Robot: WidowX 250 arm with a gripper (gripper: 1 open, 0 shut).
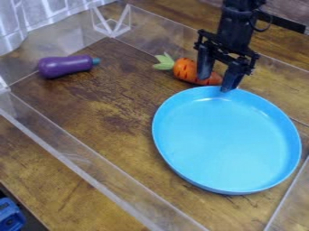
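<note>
The black gripper (222,69) reaches down from the top of the camera view onto an orange toy carrot (186,70) with pale green leaves. Its fingers straddle the carrot's right part, just behind the rim of a large blue plate (226,138). Whether they are closed on it is unclear. A purple toy eggplant (63,66) lies apart at the left.
The wooden table (97,126) is bare between eggplant and plate. Clear walls run along the back and left, with a blue object (6,216) at the bottom left corner.
</note>
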